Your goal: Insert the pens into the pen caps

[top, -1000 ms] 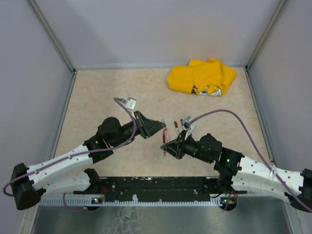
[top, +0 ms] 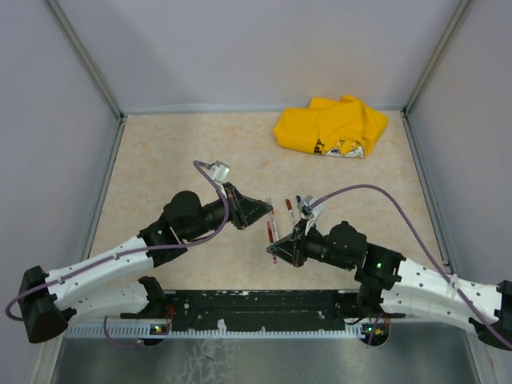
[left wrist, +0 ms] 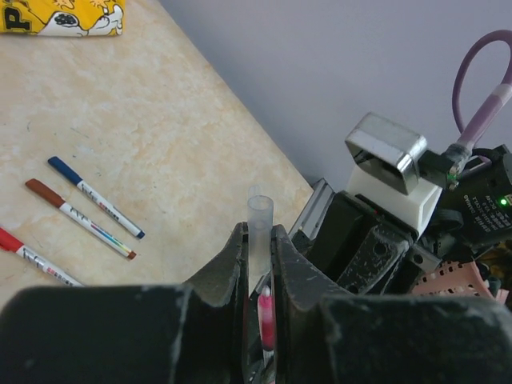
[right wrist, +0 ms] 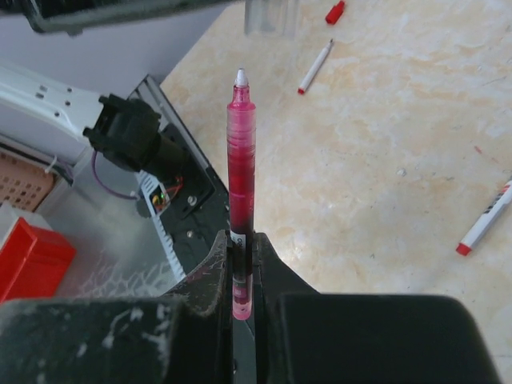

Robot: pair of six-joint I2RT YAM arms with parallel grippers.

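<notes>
A clear pen cap [left wrist: 260, 220] stands upright in my left gripper, which is shut on it; its lower part is between the fingers. My right gripper is shut on a pink pen [right wrist: 242, 164], whose pale tip points up. In the right wrist view the rim of the clear cap [right wrist: 272, 18] shows above and to the right of the pen's tip, with a gap between them. From the top, the pink pen [top: 270, 232] is held in my right gripper, apart from the cap.
Blue [left wrist: 96, 197], brown [left wrist: 80, 218] and red [left wrist: 38, 262] pens lie on the table. Behind them is a yellow bag [top: 330, 128]. An orange-red bin [right wrist: 34, 258] shows at lower left in the right wrist view. The table's left side has a small white pen and a red cap on it.
The right gripper and pink pen have shifted a little toward the table's front, and the gap to the clear cap has grown. The left arm has moved only very slightly.
</notes>
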